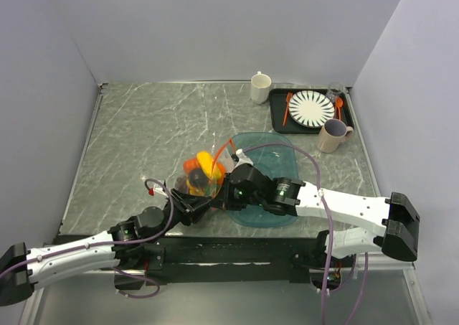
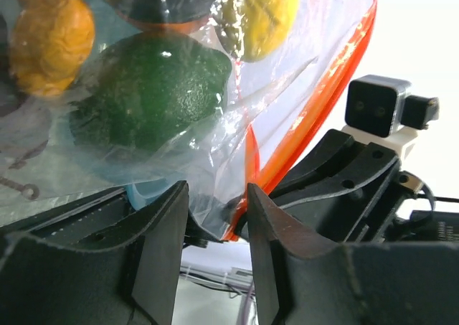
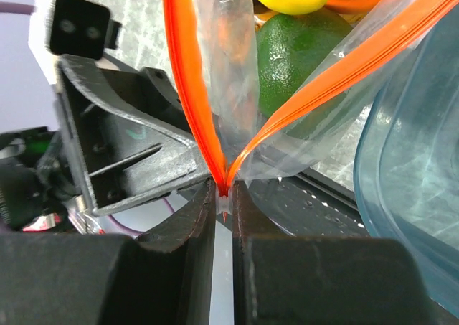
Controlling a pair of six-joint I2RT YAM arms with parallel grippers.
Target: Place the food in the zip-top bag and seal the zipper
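Observation:
A clear bag with an orange zipper point(image 3: 188, 74) holds a yellow food point(image 1: 207, 164), a green avocado-like food point(image 3: 290, 59), orange pieces and a dark item. My right gripper is shut on the zipper's end, where both orange strips meet. My left gripper is part open at that same end of the bag, beside the right gripper, with bag film and orange strip behind its fingertips. The zipper strips spread apart in a V above the right gripper.
A teal bin point(image 1: 272, 217) lies right of the bag. At the back are a white mug point(image 1: 260, 88), a black tray point(image 1: 301, 128) with plate and cutlery, a glass, and a beige mug point(image 1: 332, 138). The left counter is clear.

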